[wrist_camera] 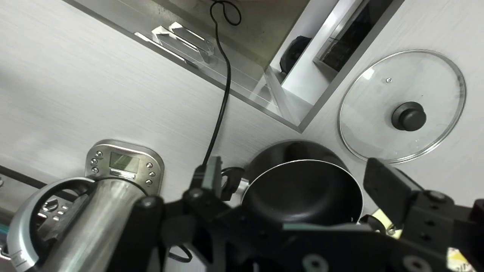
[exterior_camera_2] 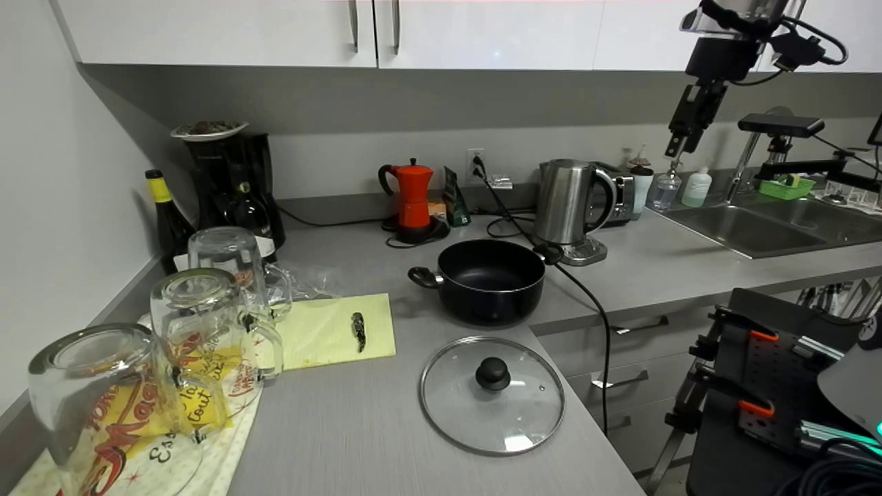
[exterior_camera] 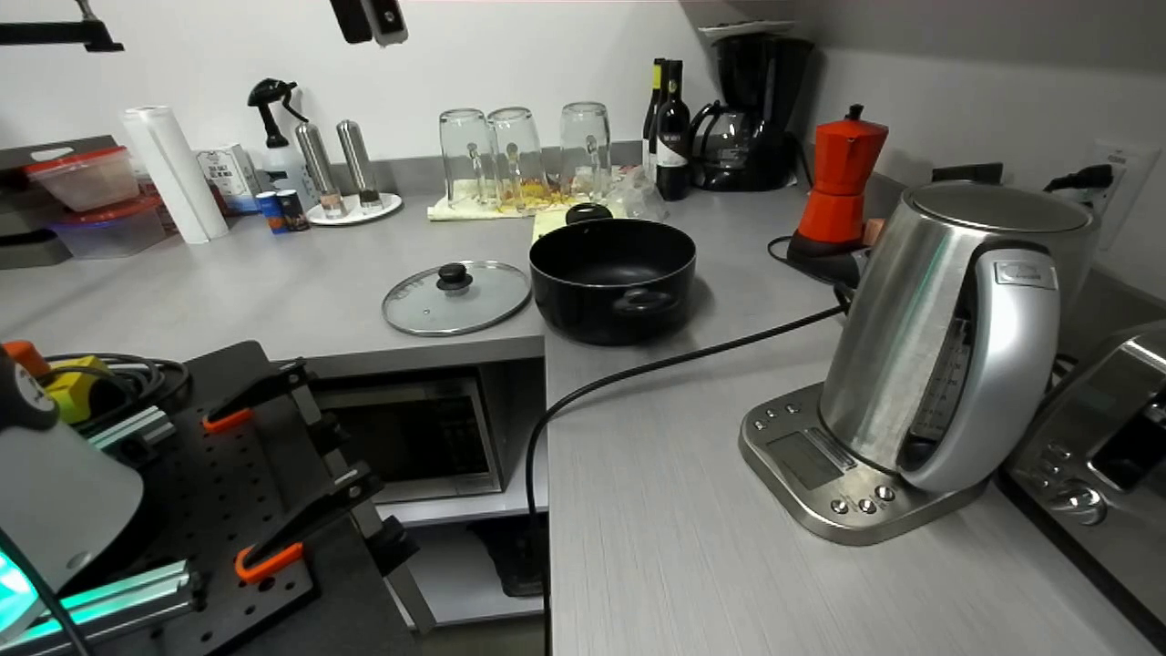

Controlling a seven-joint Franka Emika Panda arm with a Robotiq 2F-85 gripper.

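Note:
A black two-handled pot (exterior_camera: 612, 295) stands on the counter near its inner corner; its inside looks empty. Beside it lies a glass lid (exterior_camera_2: 463, 388) with a black knob, flat on the counter. My gripper (exterior_camera_2: 679, 153) hangs high above the counter in exterior view 2, well away from both. In exterior view 1 only a fingertip part (exterior_camera: 377, 20) shows at the top edge. The wrist view has the fingers (wrist_camera: 385, 186) spread wide apart, with nothing held between them; the pot (wrist_camera: 304, 190) appears below, in line with the gap.
A steel kettle (exterior_camera: 940, 339) on its base stands right of the pot. A black cord (exterior_camera: 656, 366) crosses the counter and drops over its edge. Glass mugs (exterior_camera_2: 223, 322), a yellow cloth (exterior_camera_2: 331, 331), bottles and a red moka pot (exterior_camera_2: 411, 194) stand farther back.

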